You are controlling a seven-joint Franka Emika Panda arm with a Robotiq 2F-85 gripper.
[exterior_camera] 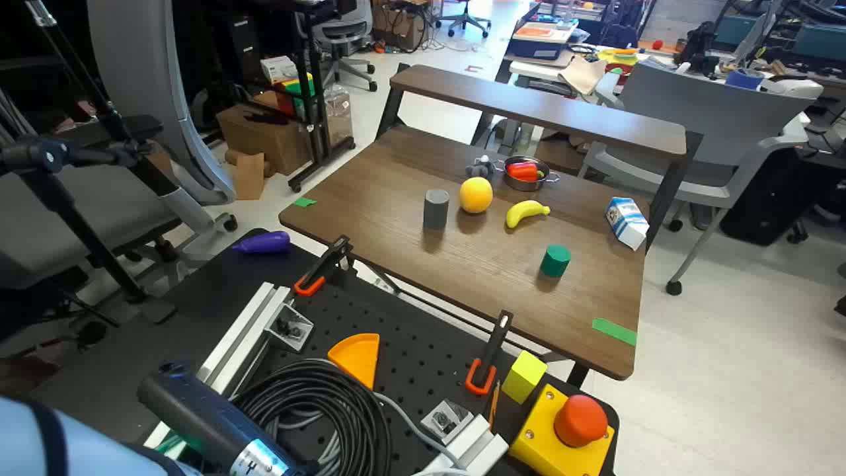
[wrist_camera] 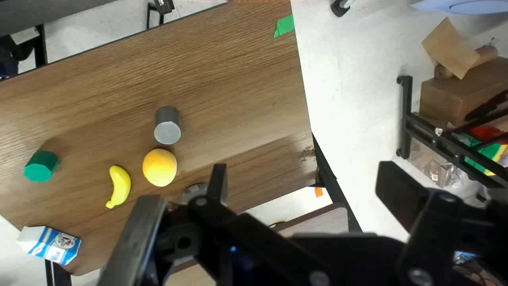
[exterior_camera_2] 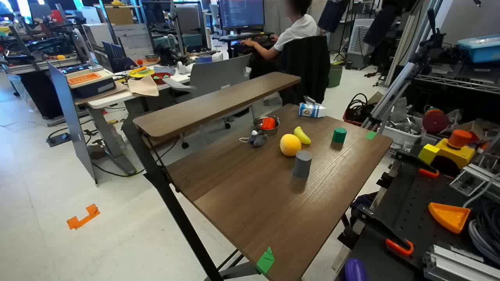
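Note:
In the wrist view my gripper is open, its dark fingers far apart with only table edge and floor showing between them. On the brown table (exterior_camera: pixel 357 190) stand a grey cylinder (exterior_camera: pixel 436 209), an orange ball-like fruit (exterior_camera: pixel 476 195), a yellow banana (exterior_camera: pixel 527 211) and a green cylinder-like block (exterior_camera: pixel 555 260). A metal pot (exterior_camera: pixel 523 182) with red contents (exterior_camera_2: pixel 268 123) is near the raised shelf. Beside it rests a grey plush toy (exterior_camera_2: pixel 257 138). A blue-and-white carton (wrist_camera: pixel 56 244) lies on its side. In the wrist view, the gripper partly hides the pot area.
The raised shelf (exterior_camera: pixel 539 107) runs along one long side of the table. Across a gap, a black pegboard bench (exterior_camera: pixel 428 357) carries coiled cable (exterior_camera: pixel 317 412), clamps and a red-topped yellow button box (exterior_camera: pixel 567 436). Bare tabletop (wrist_camera: pixel 238 105) extends beside the grey cylinder.

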